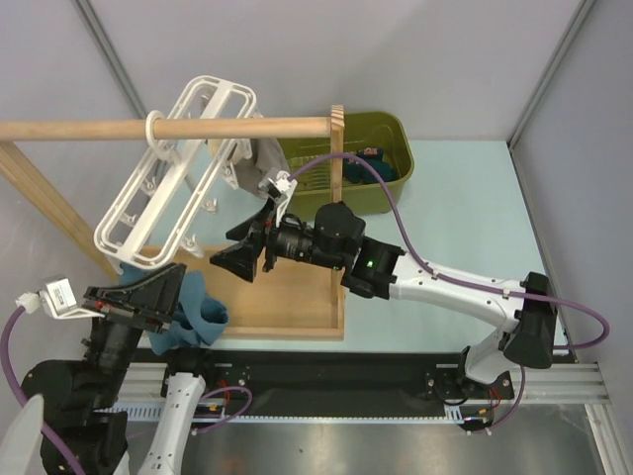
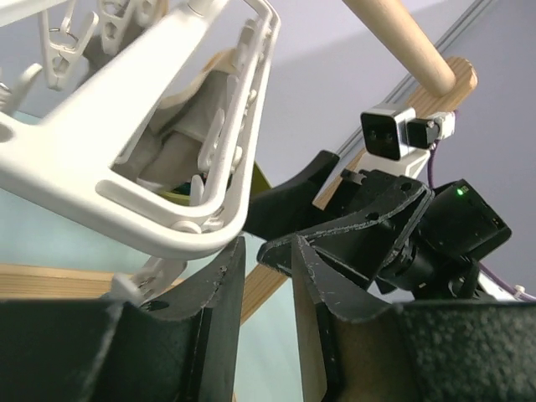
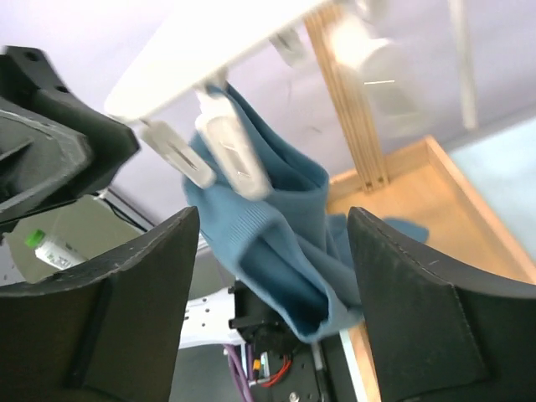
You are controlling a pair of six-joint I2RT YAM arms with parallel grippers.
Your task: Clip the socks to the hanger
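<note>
The white hanger hangs tilted from a wooden rod. From a white clip at its near end a blue sock hangs down; the top view shows this blue sock below the hanger. A grey sock is at the far end. My left gripper is beside the hanger's near end, its fingers a narrow gap apart with nothing visible between them. To the right of the hanger, my right gripper stands open, apart from the blue sock.
At the back, a green basket holds a dark green sock. The wooden frame's upright stands close to my right gripper, and its base lies below. The table is clear on the right.
</note>
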